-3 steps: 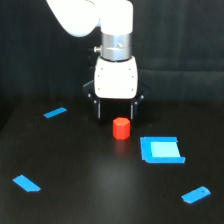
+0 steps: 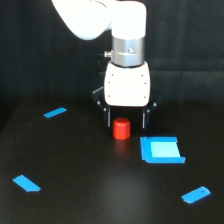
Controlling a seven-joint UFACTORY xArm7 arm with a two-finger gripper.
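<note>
A red block stands on the dark table, near the middle of the view. My gripper points downward over it, open, with its dark fingers spread to either side. No finger can be seen touching the block, though the dark background makes their tips hard to make out. Whether they are level with the block in depth, I cannot tell. To the right lies a pale blue square edged with blue tape.
Short strips of blue tape lie at the left back, the left front and the right front. The table in front of the block is bare.
My gripper has come lower and shifted slightly right, its fingers now down around the block's level in the view. The block and the taped square appear unmoved.
</note>
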